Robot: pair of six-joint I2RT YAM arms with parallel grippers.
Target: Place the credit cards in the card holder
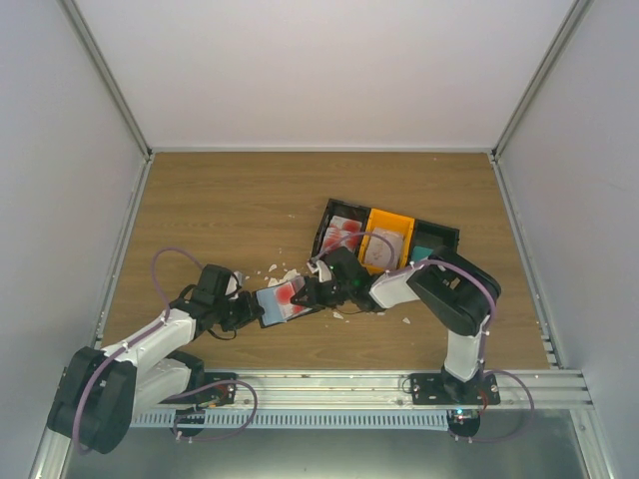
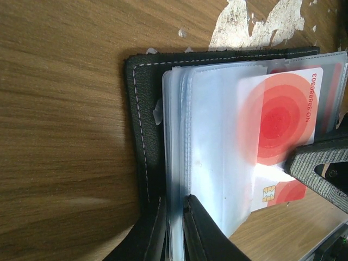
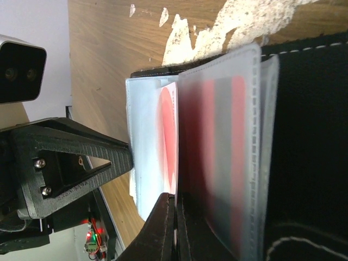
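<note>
The black card holder (image 2: 141,125) lies open on the wood table, its clear sleeves (image 2: 212,141) fanned out. My left gripper is shut on the sleeves at their left edge. A red-and-white credit card (image 2: 280,119) lies in a sleeve, partly showing. My right gripper is shut at the card's edge, beside a raised clear sleeve (image 3: 217,147); whether anything is between its fingertips is hard to tell.
At the back right stands a divided box with more red cards (image 1: 339,228), an orange tray (image 1: 394,222) and a teal section (image 1: 427,244). White scraps lie near the holder. The back left of the table is clear.
</note>
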